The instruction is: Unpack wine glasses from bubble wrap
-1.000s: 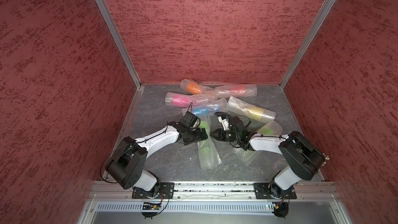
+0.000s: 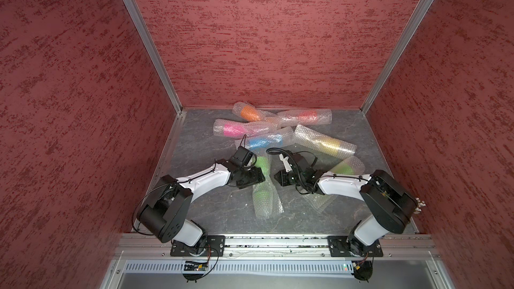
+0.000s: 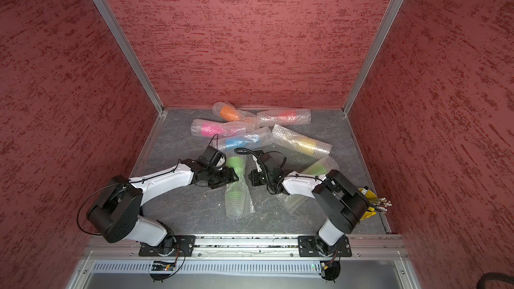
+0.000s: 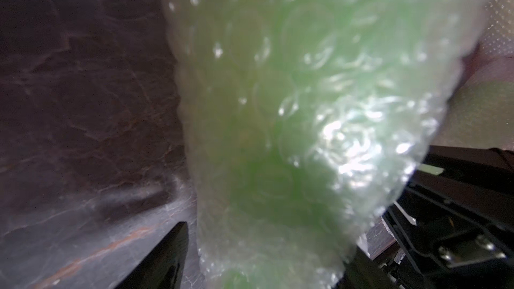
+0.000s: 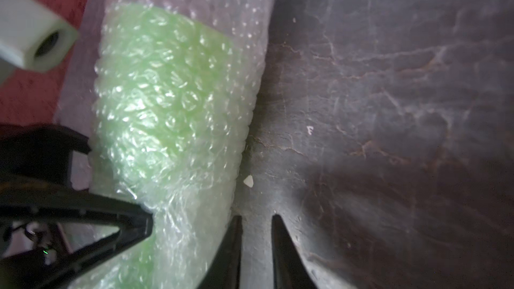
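Note:
A green wine glass bundle (image 2: 263,198) rolled in bubble wrap lies lengthwise on the table between my arms. My left gripper (image 2: 261,175) straddles it from the left. In the left wrist view, its fingers (image 4: 166,257) stand apart on both sides of the wrap; a sliver of table shows beside the left one. Just right of the bundle is my right gripper (image 2: 282,177), low over the table. Its fingers (image 5: 231,248) are a narrow gap apart, nothing visible between them, and the left one is close to the wrap's edge; contact cannot be told.
Behind lie wrapped blue (image 2: 266,140), pink (image 2: 235,129), orange (image 2: 250,113), red (image 2: 307,116) and yellow (image 2: 324,142) glasses. Another green one (image 2: 345,168) is partly under the right arm. Bare table (image 2: 214,211) lies front left.
My right gripper's fingertips now sit lower and slightly farther right.

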